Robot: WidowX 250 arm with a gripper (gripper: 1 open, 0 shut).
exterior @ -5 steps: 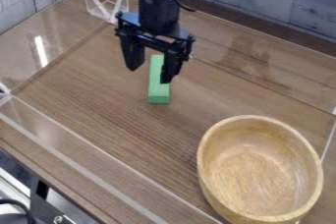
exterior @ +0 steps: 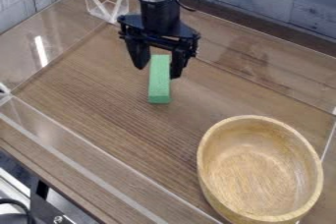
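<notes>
A mint-green bar (exterior: 159,85) lies lengthwise on the wooden surface in the upper middle. The dark gripper (exterior: 159,53) hangs directly over its far end, the two fingers spread apart on either side. Nothing visible is held; whether the fingers touch the bar or the surface cannot be told from this view.
A large tan oval bowl (exterior: 258,169) occupies the lower right. A white wire-like object (exterior: 108,4) stands at the back left. A panelled wall runs along the back right. The wood left and below the bar is clear.
The arm has turned and shifted slightly to the right in the view, its fingers now more level across the bar. The bar and bowl have not moved.
</notes>
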